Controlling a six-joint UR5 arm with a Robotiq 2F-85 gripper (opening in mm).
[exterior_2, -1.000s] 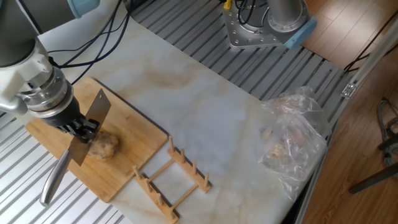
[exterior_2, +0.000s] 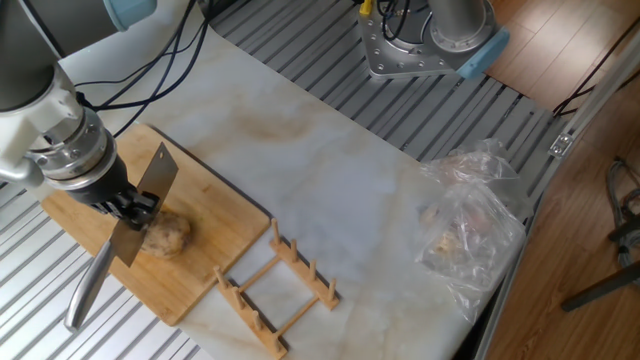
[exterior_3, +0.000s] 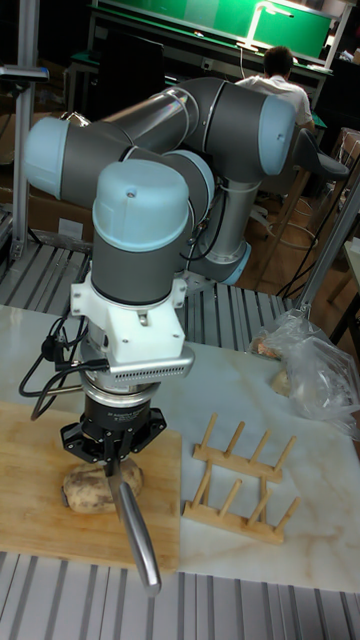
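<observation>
My gripper is shut on a cleaver-like knife. In exterior view 2 the knife's wide metal blade stands on edge, and its silver handle slants toward the lower left. Right beside the blade, a brown potato-like lump lies on the wooden cutting board. The exterior view 3 shows the potato behind the knife handle, below my gripper. Whether the blade touches the potato or has entered it, I cannot tell.
A wooden peg rack stands on the marble-patterned tabletop, close to the board's corner. Clear plastic bags with something inside lie at the right edge. Black cables hang beside my arm. Between rack and bags the tabletop is clear.
My arm has shifted very slightly, barely visibly, over the last second. Knife, potato, board and rack look the same as before.
</observation>
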